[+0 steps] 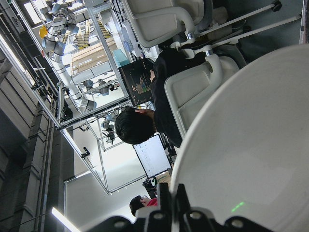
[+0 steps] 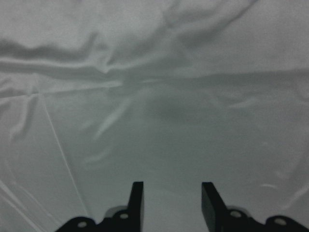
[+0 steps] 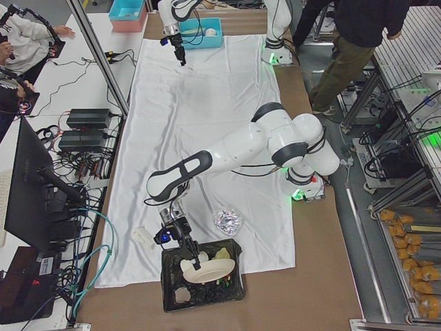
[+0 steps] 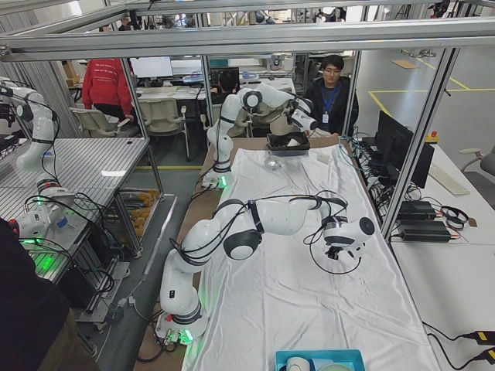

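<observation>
In the camera left view, a black bin [image 3: 172, 296] at the table's near end holds several items. Above it my left gripper [image 3: 194, 261] is shut on a white plate [image 3: 210, 273], which fills much of the left wrist view [image 1: 246, 140]. My right gripper stands open above bare white cloth in the right wrist view, nothing between its fingers; it also shows in the camera right view [image 4: 336, 251].
A crumpled silver item [image 3: 227, 221] and a small pale object [image 3: 143, 237] lie on the cloth near the bin. A blue bin [image 3: 210, 40] sits at the far end. The middle of the cloth [image 3: 200, 103] is clear. A monitor [image 3: 27, 193] stands beside the table.
</observation>
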